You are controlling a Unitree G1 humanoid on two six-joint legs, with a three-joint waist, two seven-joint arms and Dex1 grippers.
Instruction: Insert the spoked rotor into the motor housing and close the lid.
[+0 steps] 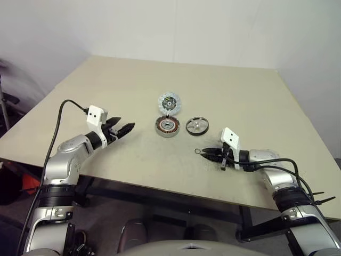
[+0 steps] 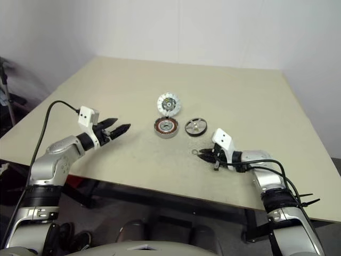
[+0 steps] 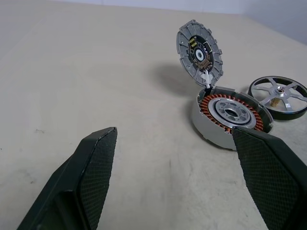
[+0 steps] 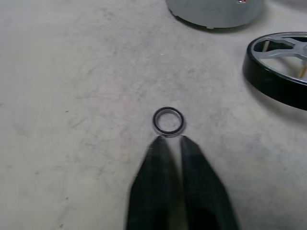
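The motor housing (image 3: 213,128) stands on the table with its copper-wound core inside, its round lid (image 3: 200,53) hinged up and back. Right of it lies the spoked rotor (image 1: 197,126), silver spokes in a black rim. Closer to the front edge, a small dark ring (image 4: 169,133) rests flat on the table. My right gripper is shut with nothing held; its tips are close together just at the near side of the ring. Well left of the housing, my left gripper (image 1: 127,123) is open and empty above the table.
The table (image 1: 229,88) is bare behind and to the right of the motor parts. Its front edge runs beneath both arms. A clear stretch of tabletop lies between the left gripper and the housing.
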